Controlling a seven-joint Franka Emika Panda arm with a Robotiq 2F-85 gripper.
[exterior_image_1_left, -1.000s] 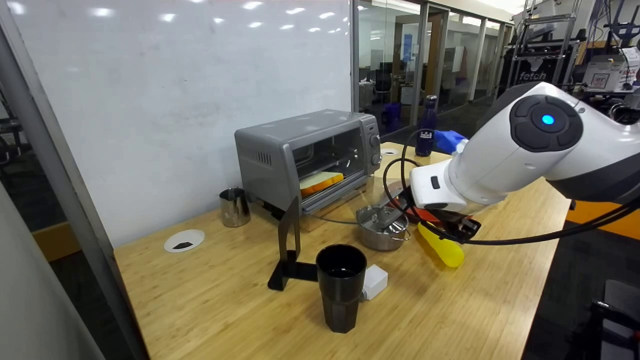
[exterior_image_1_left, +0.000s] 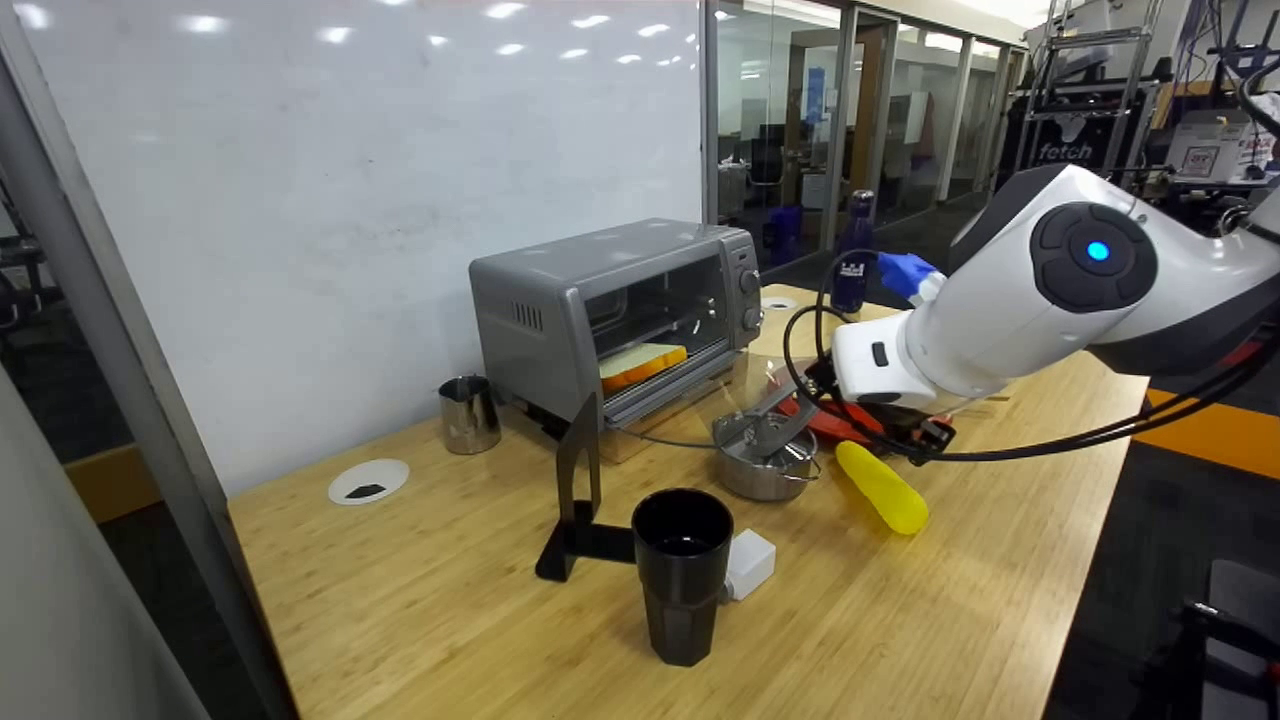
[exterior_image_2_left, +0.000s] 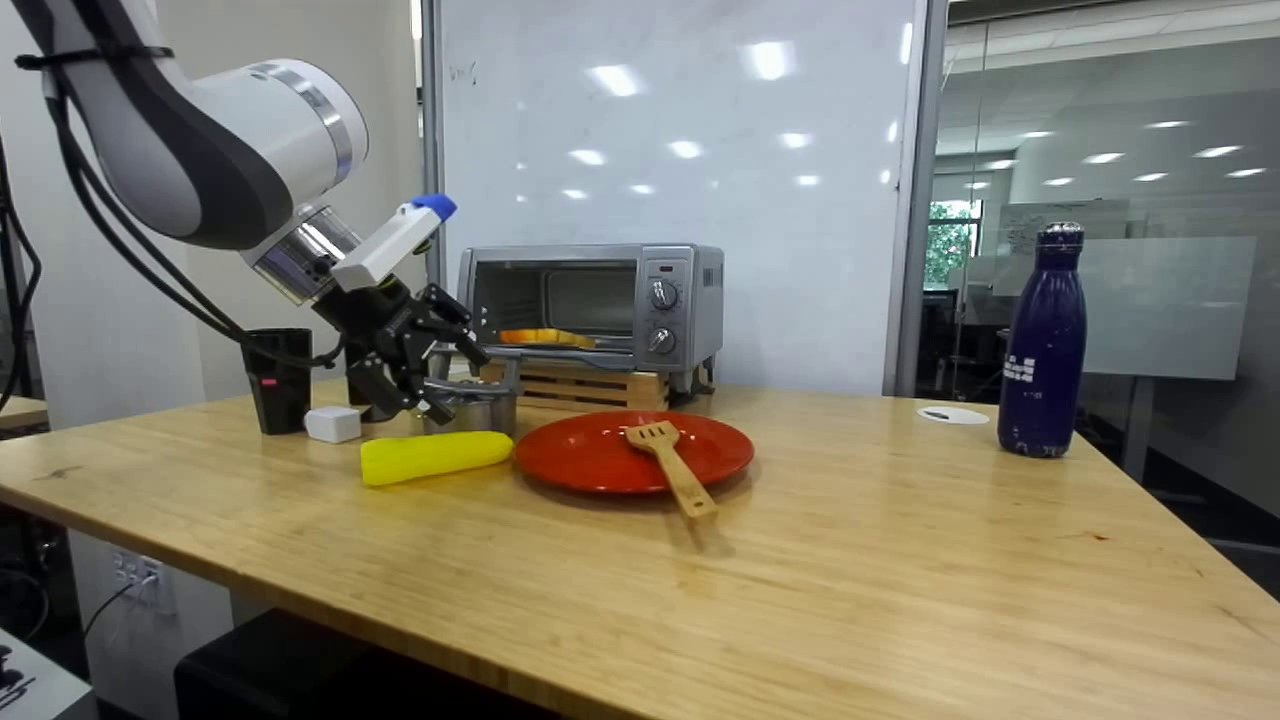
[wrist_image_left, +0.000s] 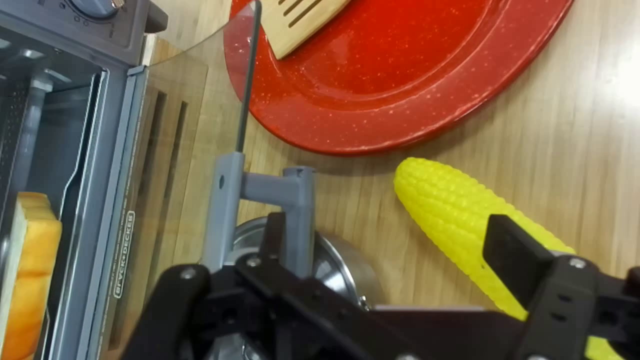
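My gripper is open, its two black fingers spread wide with nothing held. In the wrist view the left finger overlaps the grey handle (wrist_image_left: 300, 210) of the toaster oven's lowered glass door. Under the right finger lies the yellow corn (wrist_image_left: 447, 195), on the table and apart from the red plate (wrist_image_left: 384, 141). The oven (exterior_image_1_left: 528, 288) stands open, with a slice of bread (exterior_image_1_left: 648, 364) inside. Below the door handle is a steel pot (exterior_image_1_left: 764, 480), partly covered by the handle. In exterior view 2 the gripper (exterior_image_2_left: 456, 378) hangs near the pot, above the table.
A wooden spatula (exterior_image_2_left: 678, 468) rests on the plate. A black cup (exterior_image_1_left: 681, 576), a white box (exterior_image_1_left: 752, 564), a black stand (exterior_image_1_left: 581, 504) and a steel pitcher (exterior_image_1_left: 469, 416) are on the table. The blue bottle (exterior_image_2_left: 1041, 342) stands far right; the table's front is clear.
The arm has shifted slightly and its wrist sits a little to the right in exterior view 1. Oven, bread, pot and corn have not moved.
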